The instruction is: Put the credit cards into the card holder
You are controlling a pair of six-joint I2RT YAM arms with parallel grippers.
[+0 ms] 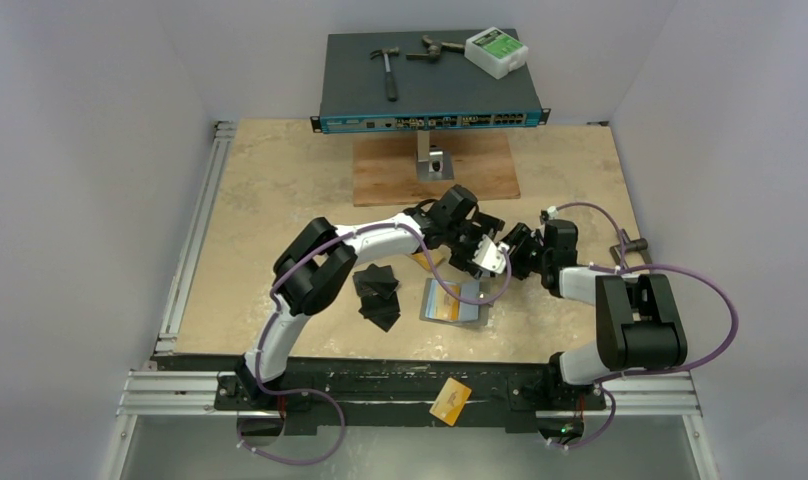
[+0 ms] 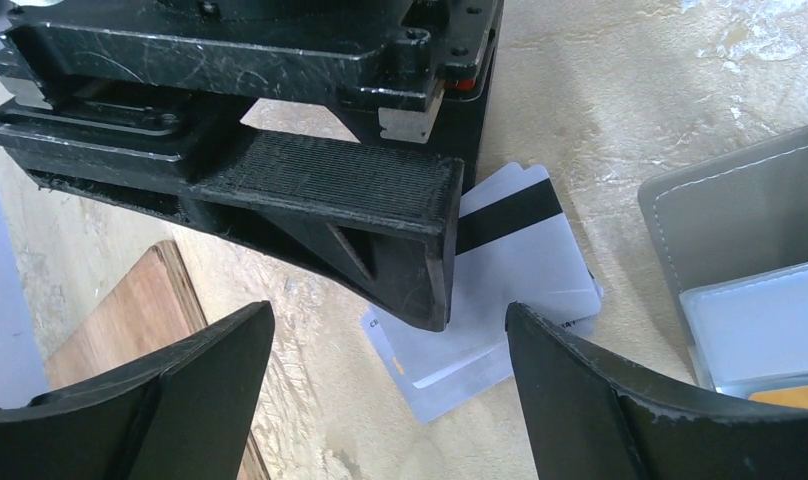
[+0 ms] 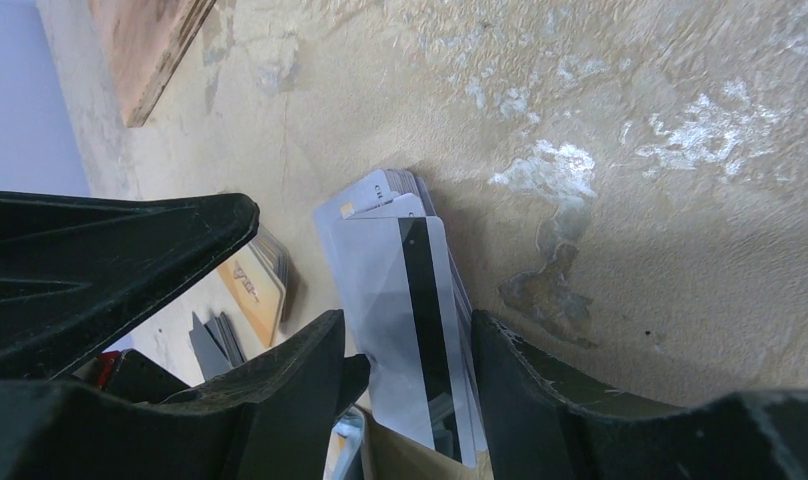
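Note:
A stack of silver cards with black stripes (image 2: pixel 515 260) (image 3: pixel 390 300) lies on the table under both grippers. The grey card holder (image 1: pixel 455 302) (image 2: pixel 740 200), holding light blue and orange cards, is just in front of them. My left gripper (image 1: pixel 472 250) is open above the stack. My right gripper (image 1: pixel 510 250) is low at the stack, part open, its fingertips at either side of the top cards; whether it grips them I cannot tell. Black cards (image 1: pixel 378 295) lie left of the holder, orange cards (image 3: pixel 250 280) behind it.
The wooden stand (image 1: pixel 380 170) under a network switch (image 1: pixel 430 80) is at the back. An orange card (image 1: pixel 450 400) lies off the front edge. Hammers (image 1: pixel 390 75) rest on the switch. The table's left side is clear.

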